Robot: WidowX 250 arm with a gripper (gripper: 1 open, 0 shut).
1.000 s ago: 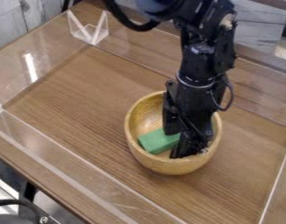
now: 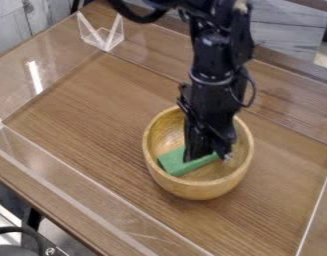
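A tan round bowl (image 2: 201, 183) stands on the wooden table. Inside it lies a green object (image 2: 179, 162), toward the bowl's left, partly hidden by the gripper. The black arm reaches down from the top, and its gripper (image 2: 206, 150) is inside the bowl over the green object. The fingertips are dark and overlap each other and the green object, so whether anything is between them is hard to see.
A clear wire or plastic stand (image 2: 102, 32) is at the back left. The table (image 2: 86, 120) is bare to the left and right of the bowl.
The gripper has risen slightly and shifted within the bowl. More of the green object shows, extending further right than a second ago.
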